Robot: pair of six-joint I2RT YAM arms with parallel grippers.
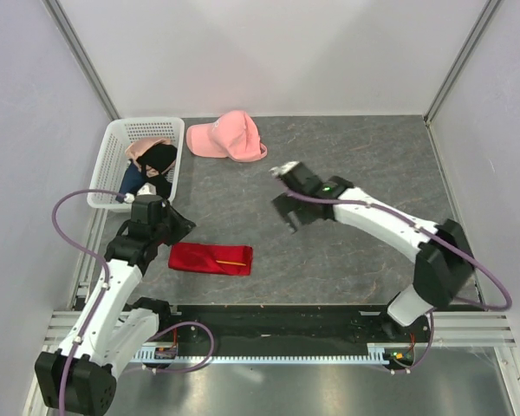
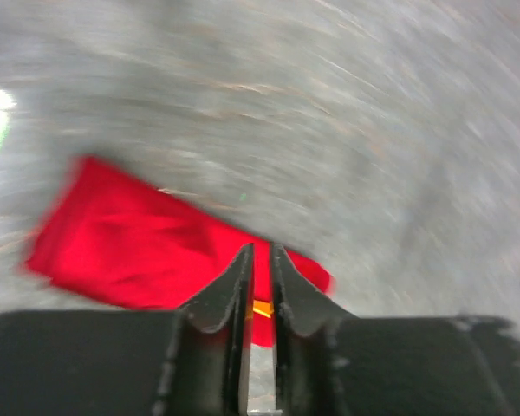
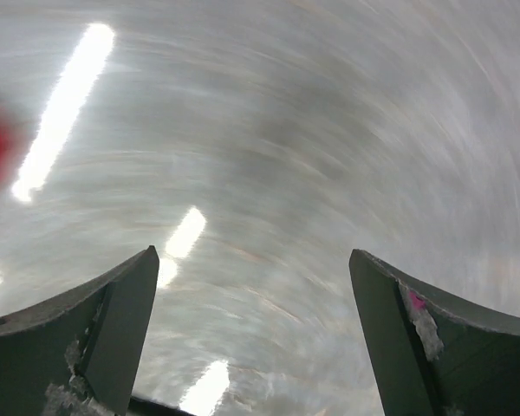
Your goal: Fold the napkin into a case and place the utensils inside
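Observation:
The folded red napkin (image 1: 191, 256) lies on the grey table at front left, with a thin yellow utensil (image 1: 232, 262) on it. In the left wrist view the napkin (image 2: 121, 243) lies below my left gripper, whose fingertips are close together with a narrow gap; nothing clear is held. From above, the left gripper (image 1: 185, 224) hangs just beyond the napkin's left part. My right gripper (image 1: 286, 217), blurred, is over the middle right of the table, open and empty, with red at the left edge of its wrist view.
A white basket (image 1: 108, 165) with cloths stands at the back left, a pink cap (image 1: 236, 134) beside it. The table's middle and back right are clear. The right arm (image 1: 390, 230) covers part of the right side.

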